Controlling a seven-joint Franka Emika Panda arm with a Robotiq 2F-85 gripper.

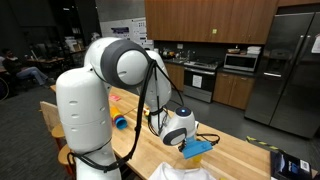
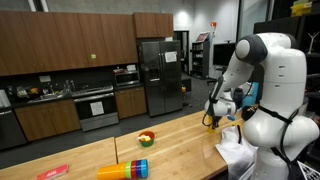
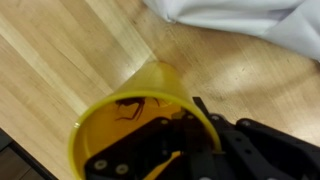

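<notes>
A yellow cup point(image 3: 158, 78) fills the lower left of the wrist view, its mouth facing the camera, with small dark shapes visible inside. My gripper is over the rim, which passes between its black fingers, so it appears shut on the cup wall. In exterior view 1, the cup point(image 1: 193, 160) shows as a yellow patch below and behind the blue-marked gripper point(image 1: 195, 148). Whether its base touches the table cannot be made out. A white cloth point(image 3: 252, 18) lies close to the cup on the wooden table.
In exterior view 2, a stack of multicoloured cups lies on its side at the table's front, with a bowl of coloured items point(image 2: 146, 137) farther back. A black object point(image 1: 290, 165) sits at the right edge in exterior view 1. The table's middle is largely bare.
</notes>
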